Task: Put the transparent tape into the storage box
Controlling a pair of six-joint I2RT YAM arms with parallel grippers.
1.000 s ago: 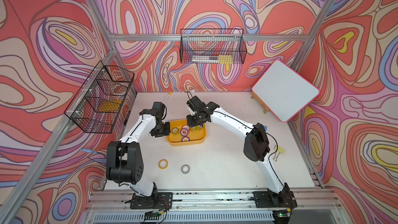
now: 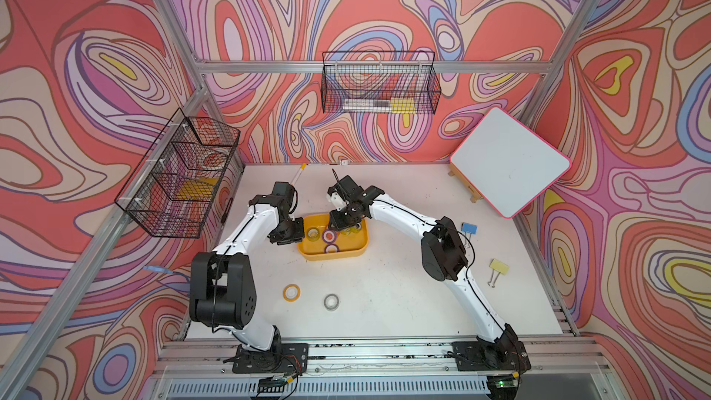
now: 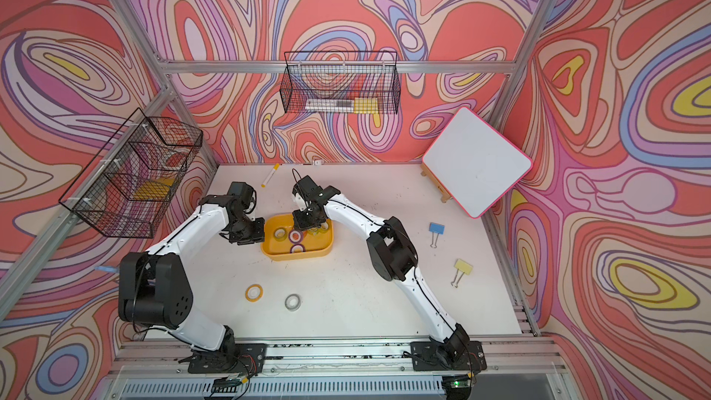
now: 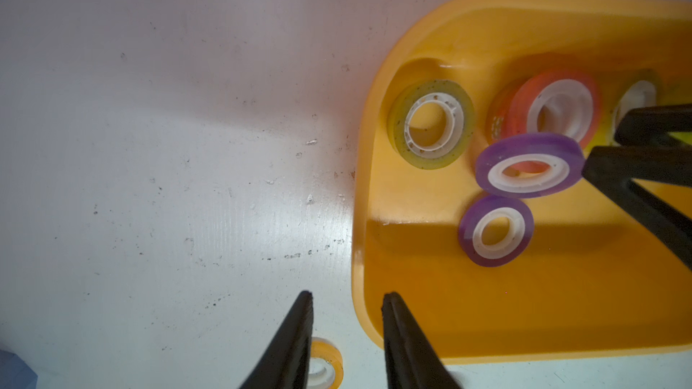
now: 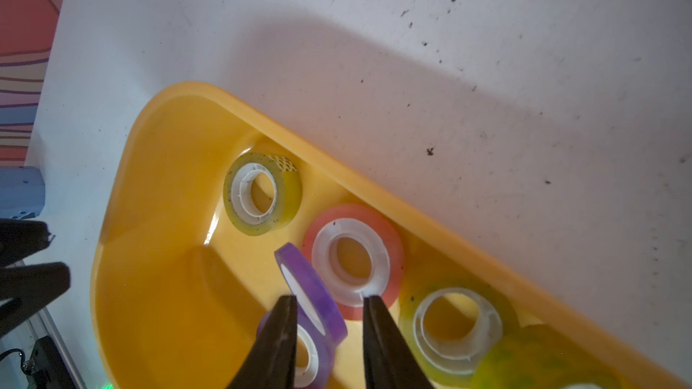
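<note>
The yellow storage box (image 2: 333, 254) holds several tape rolls: yellow-green (image 5: 263, 194), red (image 5: 382, 245) and purple, one purple roll (image 5: 317, 291) tilted on the others. My right gripper is over the box with parted fingers near that tilted purple roll; its fingers also show at the right of the left wrist view. My left gripper is open above the box's left rim, nothing between its fingers. On the table in front of the box lie an orange-rimmed tape roll (image 2: 291, 292) and a grey one (image 2: 331, 301).
Wire baskets (image 2: 381, 81) hang at the back and left. A whiteboard (image 2: 509, 161) leans at the back right, with binder clips (image 2: 497, 265) on the right of the table. The right middle of the table is clear.
My right gripper and arm have shifted left over the box. The left arm has not visibly moved.
</note>
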